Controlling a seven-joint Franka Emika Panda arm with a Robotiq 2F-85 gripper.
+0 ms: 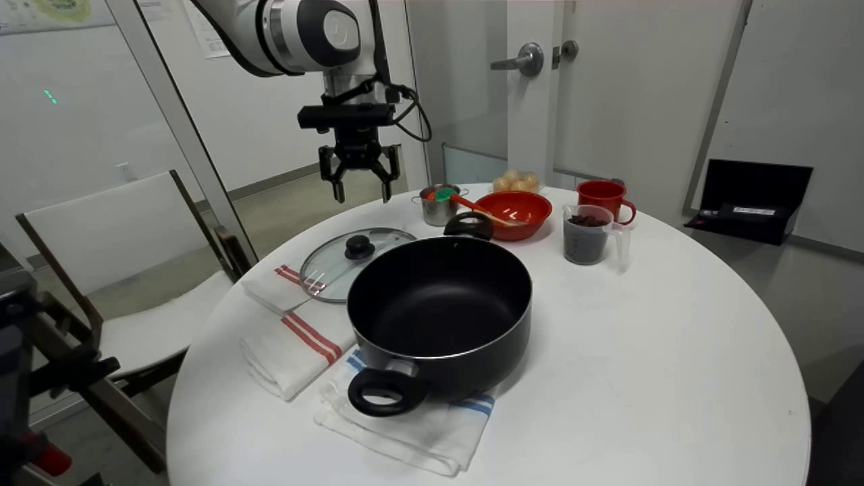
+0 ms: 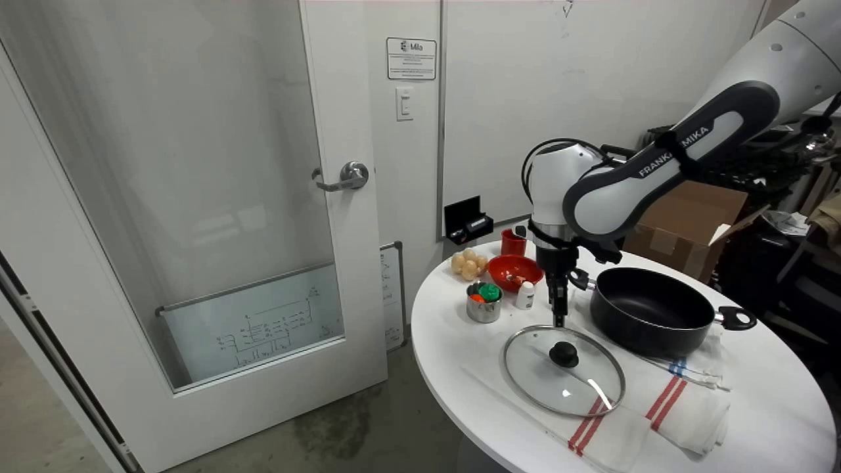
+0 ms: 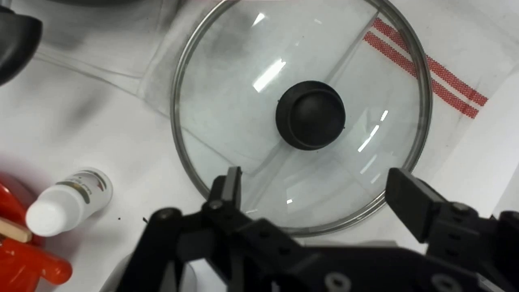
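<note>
My gripper (image 1: pixel 362 197) hangs above the far side of the round table, its fingers apart and nothing between them. In the wrist view a glass lid (image 3: pixel 228 121) with a steel rim lies ahead of the open gripper. Its black knob (image 3: pixel 310 115) is beyond the fingertips and clear of them. The lid rests on a white cloth with red stripes (image 3: pixel 452 87). Beside it a large black pot (image 1: pixel 453 300), uncovered and empty, stands on a blue-striped cloth (image 1: pixel 413 429).
Behind the pot are a red bowl (image 1: pixel 526 212), a small metal pot (image 1: pixel 439 210), a red mug (image 1: pixel 601 194) and a measuring cup (image 1: pixel 586 243) with dark contents. A white bottle (image 3: pixel 70 199) stands near the lid. The table's right half is bare toward the front.
</note>
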